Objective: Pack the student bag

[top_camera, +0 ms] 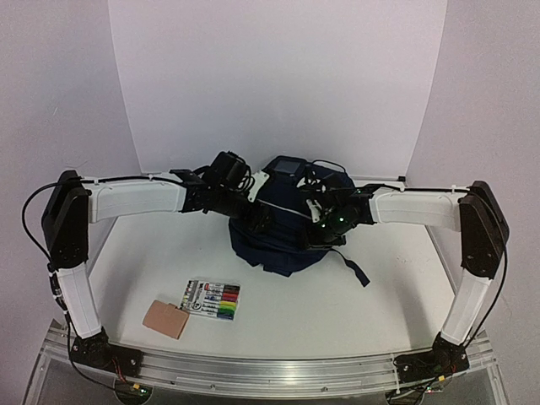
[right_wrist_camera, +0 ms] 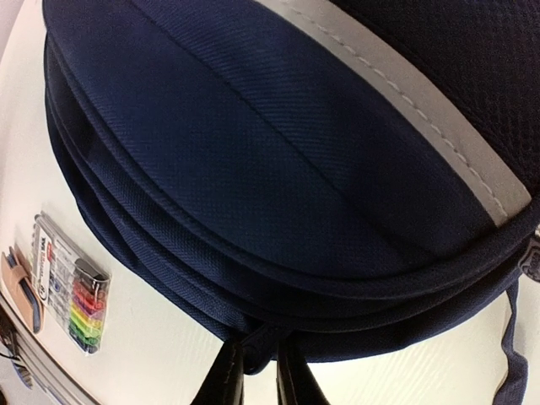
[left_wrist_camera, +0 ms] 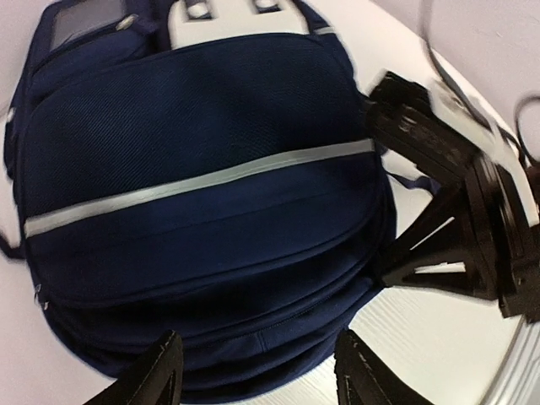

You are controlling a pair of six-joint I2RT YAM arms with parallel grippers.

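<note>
The dark navy student bag (top_camera: 274,253) lies on the table at the back middle, a pale strip running across it. Its mouth, a set of layered folds (left_wrist_camera: 253,316), faces the front. My left gripper is open above these folds, nothing between its fingers. At the bag's right front edge, my right gripper is shut on a small fold of the fabric. A clear case of colored markers (top_camera: 211,299) lies at the front left, beside a tan flat case (top_camera: 165,319). The bag's inside is hidden.
A strap (top_camera: 357,271) trails from the bag's right side onto the table. Bare white table (top_camera: 337,316) spreads across the front middle and right. Walls stand at the back and both sides, and a metal rail (top_camera: 270,369) borders the front.
</note>
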